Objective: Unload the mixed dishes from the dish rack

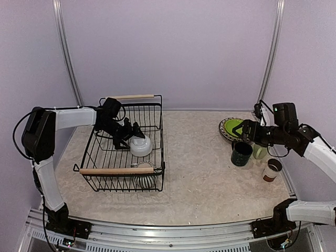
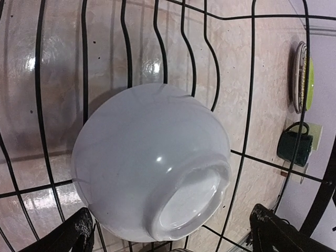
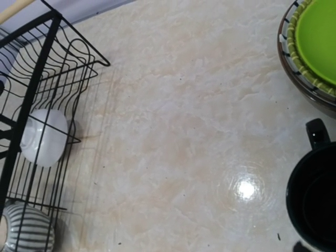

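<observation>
The black wire dish rack [image 1: 122,171] on the left holds a white bowl [image 1: 140,147], tipped so its foot ring faces my left wrist camera. In the left wrist view the bowl [image 2: 149,157] fills the middle, beyond the spread fingers [image 2: 68,233] of my left gripper. That gripper [image 1: 129,137] is open at the bowl's upper left side; whether it touches is unclear. A striped ribbed cup [image 1: 146,178] lies near the rack's front. My right gripper [image 1: 244,129] hovers open over the dishes at the right, holding nothing.
At the right stand stacked plates with a green one [image 1: 231,126] on top, a dark green mug [image 1: 241,154], a pale green cup [image 1: 259,151] and a white-brown cup [image 1: 272,169]. Bare counter [image 1: 194,163] lies between them and the rack.
</observation>
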